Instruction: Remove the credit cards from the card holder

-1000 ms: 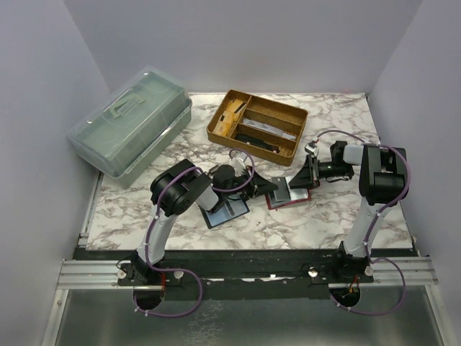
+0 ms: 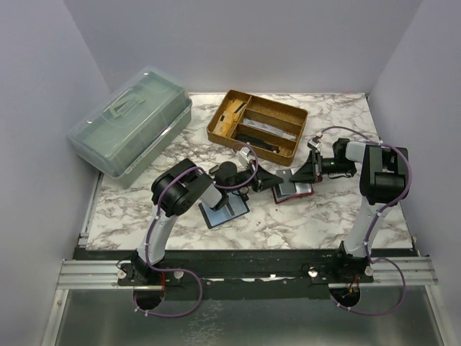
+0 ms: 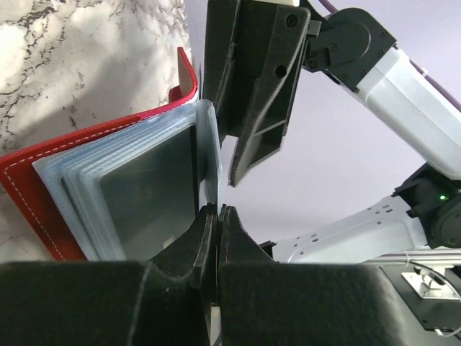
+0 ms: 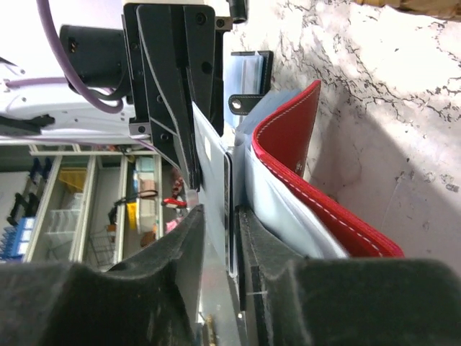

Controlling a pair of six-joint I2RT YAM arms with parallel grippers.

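The red card holder point(image 3: 50, 209) with translucent plastic sleeves point(image 3: 148, 191) lies between my grippers, seen at the middle right of the top view point(image 2: 292, 194). My left gripper is shut on the edge of a sleeve, which stands up at its fingertips. My right gripper is at the sleeves from the other side; a thin pale card or sleeve with a dark edge point(image 4: 216, 180) stands between its fingers. How tightly they close on it I cannot tell.
A wooden organizer box point(image 2: 288, 115) stands at the back, a translucent lidded case point(image 2: 137, 108) at the left. A blue item with a dark edge point(image 2: 216, 216) lies beneath my left arm. Bare marble lies at the front middle and back right.
Both grippers have shifted slightly in the top view, the right one a little upward and right, and the card holder has moved slightly rightward.
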